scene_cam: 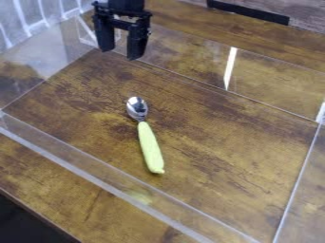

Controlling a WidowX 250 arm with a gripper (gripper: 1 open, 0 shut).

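Note:
A spoon with a pale yellow-green handle (150, 147) lies on the wooden tabletop, its silver bowl (137, 107) pointing toward the back. Above and behind it, near the back left, my dark gripper (120, 47) hangs with its two fingers apart, open and well clear of the spoon.
Low transparent walls (102, 179) border the wooden work area (229, 123) on the sides, front and back. A dark strip (248, 11) runs along the back. The tabletop around the spoon is clear.

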